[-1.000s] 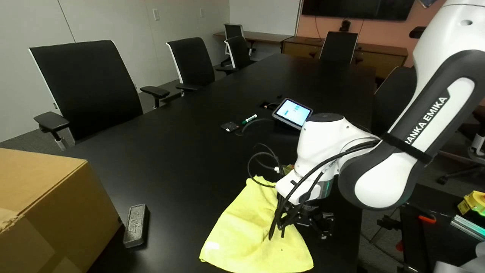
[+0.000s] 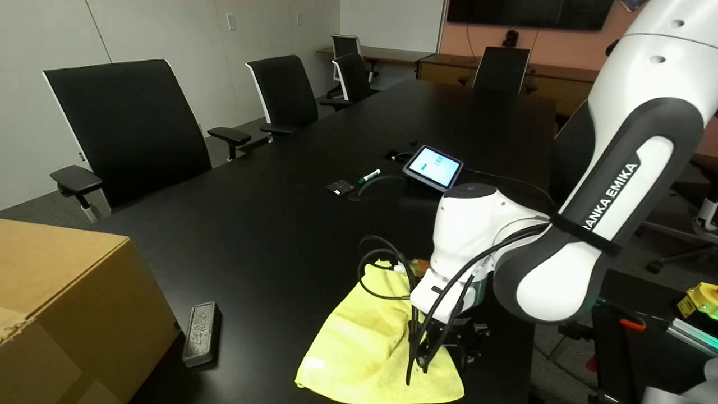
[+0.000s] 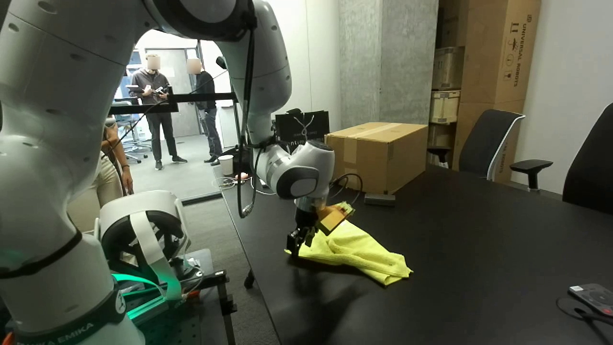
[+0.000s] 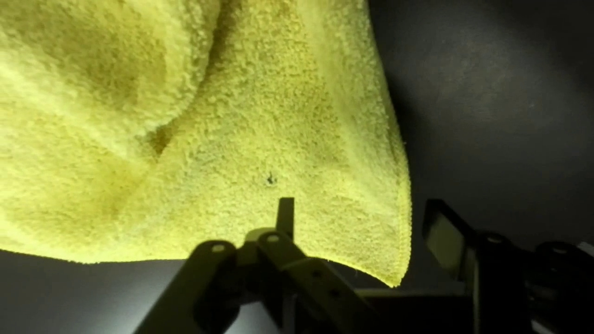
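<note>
A yellow cloth (image 2: 377, 343) lies rumpled on the black table, with folds that show in the wrist view. My gripper is low over one end of it, its two fingers apart. In the wrist view one finger (image 4: 285, 214) overlaps the cloth and the other is over the dark table just past the cloth's edge, so a corner of the yellow cloth (image 4: 384, 245) shows between them. Whether the fingertips touch the cloth or the table cannot be told. From the opposite side, the gripper (image 3: 300, 244) appears at the cloth's near-left end.
A cardboard box (image 2: 87, 316) and a dark eraser-like block (image 2: 200, 334) are to the cloth's left. Farther up the table sit a tablet (image 2: 434, 167), a green marker (image 2: 369, 176) and a small black device (image 2: 340, 187).
The arm has come down and shifted slightly, bringing my gripper lower beside the cloth's end. The cloth lies as before.
</note>
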